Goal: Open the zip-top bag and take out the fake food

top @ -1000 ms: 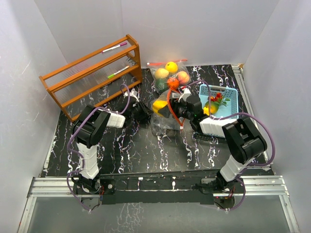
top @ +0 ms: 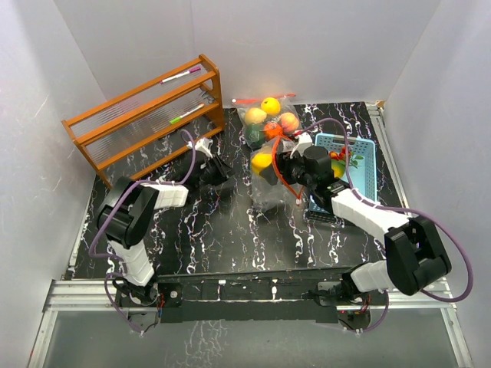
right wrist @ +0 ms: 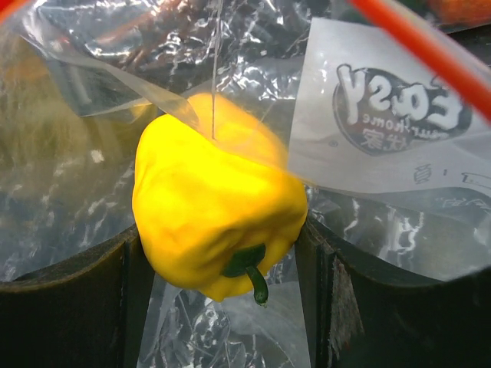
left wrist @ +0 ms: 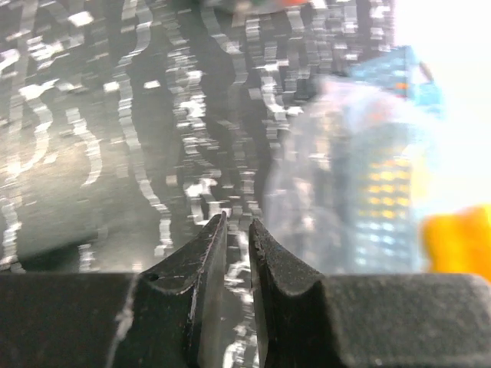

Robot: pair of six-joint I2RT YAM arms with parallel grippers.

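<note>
A clear zip top bag [top: 265, 195] with red zipper hangs by my right gripper [top: 283, 165]. In the right wrist view a yellow pepper [right wrist: 215, 199] sits between that gripper's fingers, with bag plastic around and over it; whether they close firmly on it is hard to tell. My left gripper is left of the bag over the bare counter, its fingertips nearly together; nothing clearly shows between them.
A second bag of fake fruit [top: 270, 107] lies at the back. A blue basket [top: 367, 172] with produce is at the right. A wooden rack [top: 115, 126] stands at back left. The front counter is clear.
My left gripper has moved left, away from the bag. My right arm has shifted right, and the bag and pepper have moved right with it.
</note>
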